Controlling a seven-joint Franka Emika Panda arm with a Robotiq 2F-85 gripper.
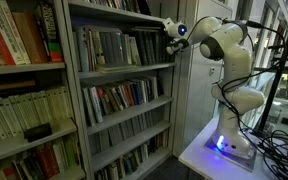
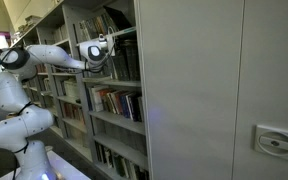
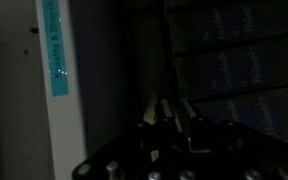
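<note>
My gripper (image 1: 168, 46) is at the right end of an upper bookshelf, close to a row of dark books (image 1: 144, 47). In exterior view 2 the arm's hand (image 2: 96, 50) reaches in beside the dark books (image 2: 127, 60) there. The wrist view is very dark. In its right half lie dark spines with faint blue lettering (image 3: 229, 70), and the gripper's fingers (image 3: 162, 130) show dimly in front of them. Whether they touch a book is hidden in shadow. A pale upright edge with a teal label (image 3: 54, 35) runs down the left.
Shelf boards (image 1: 124, 70) lie close above and below the hand. More books (image 1: 119, 98) fill the lower shelves. The white table (image 1: 209, 160) under the arm's base is bare in front. A large pale panel (image 2: 199, 90) stands right of the shelves.
</note>
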